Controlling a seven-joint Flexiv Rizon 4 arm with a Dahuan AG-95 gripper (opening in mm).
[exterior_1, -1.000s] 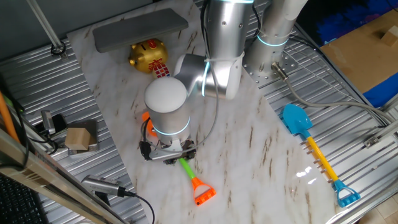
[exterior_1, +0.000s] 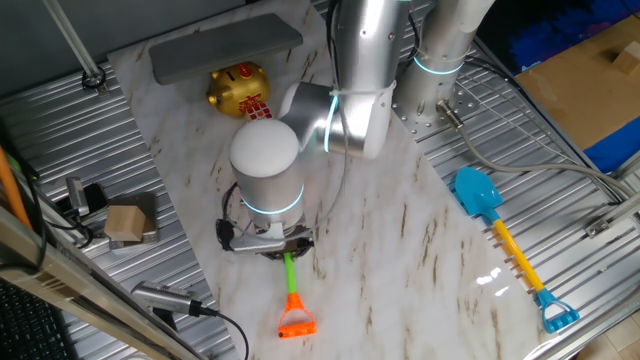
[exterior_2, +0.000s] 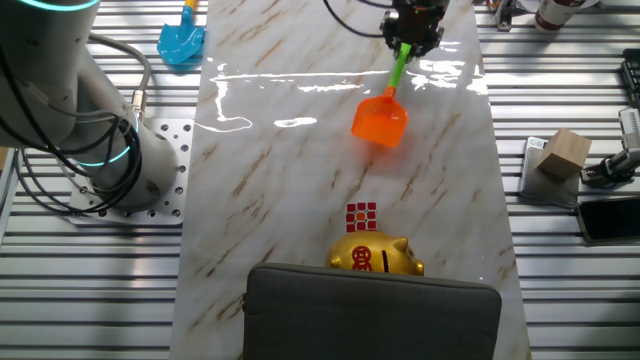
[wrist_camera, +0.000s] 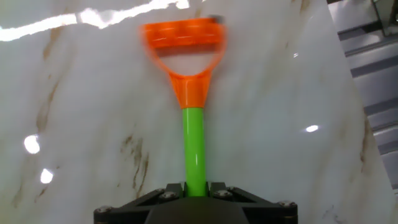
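My gripper is shut on the green shaft of a toy shovel with an orange handle (wrist_camera: 189, 90). In exterior view 1 the gripper (exterior_1: 275, 245) covers the middle of the shaft, and the orange grip (exterior_1: 297, 318) points toward the front edge; the blade is hidden under the arm. Exterior view 2 shows the orange blade (exterior_2: 380, 121) extending from the gripper (exterior_2: 414, 32) toward the piggy bank's side. Whether the shovel touches the marble table or hangs just above it, I cannot tell.
A blue and yellow shovel (exterior_1: 508, 245) lies along the right side. At the back are a gold piggy bank (exterior_1: 240, 90), a red-faced cube (exterior_2: 361, 216) and a dark grey case (exterior_2: 371, 312). A wooden block (exterior_1: 125, 223) sits off the table. The marble between is mostly clear.
The shovel has turned in my grip's hold along with the wrist: its orange handle has swung leftward in exterior view 1. The orange blade, partly visible earlier, is now hidden behind the arm.
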